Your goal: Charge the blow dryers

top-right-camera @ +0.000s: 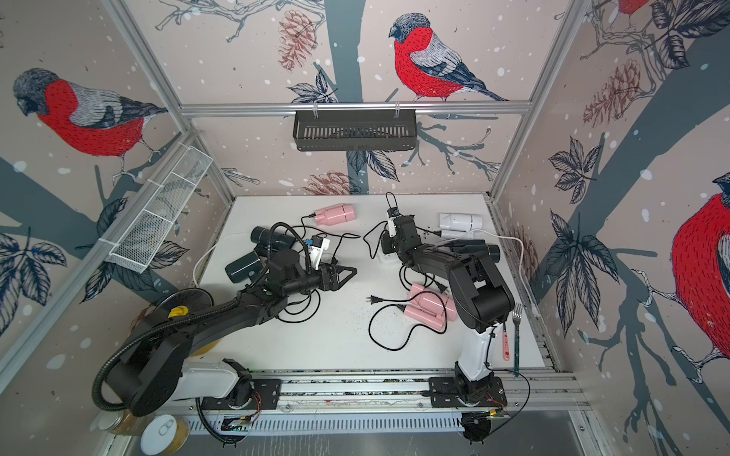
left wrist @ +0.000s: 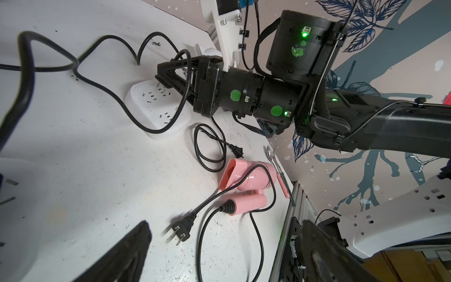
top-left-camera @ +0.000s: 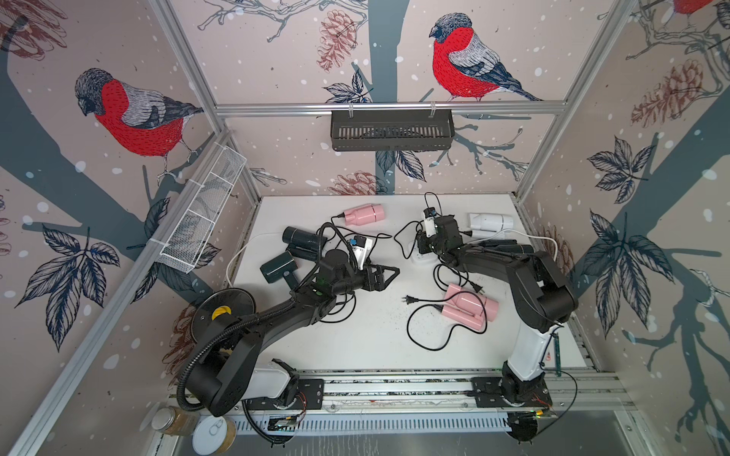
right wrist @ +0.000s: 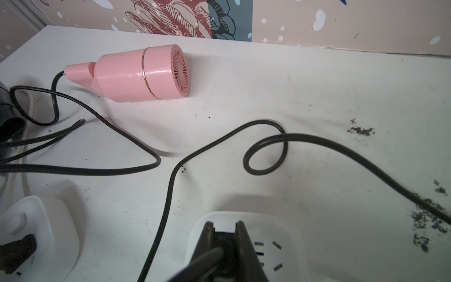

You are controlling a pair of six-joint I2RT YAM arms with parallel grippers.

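In the right wrist view a black plug (right wrist: 225,239) is pinched between the fingers of my right gripper, directly over a white power strip (right wrist: 289,235). Whether its prongs sit in the slots is hidden. To the left, a second white strip (right wrist: 61,230) carries a dark plug (right wrist: 18,251). My left gripper (top-left-camera: 394,274) hovers open over mid-table, empty. A pink dryer (top-left-camera: 469,304) lies front right, its loose plug (left wrist: 181,229) on the bare table. Another pink dryer (right wrist: 136,75) rests at the back, a white one (top-left-camera: 490,221) at back right.
Dark green dryers (top-left-camera: 278,267) lie left of my left arm. Black cords loop across the table around both strips. A fork (top-right-camera: 517,326) lies along the right edge. Front centre is clear, and a dark basket (top-left-camera: 391,133) hangs at the back.
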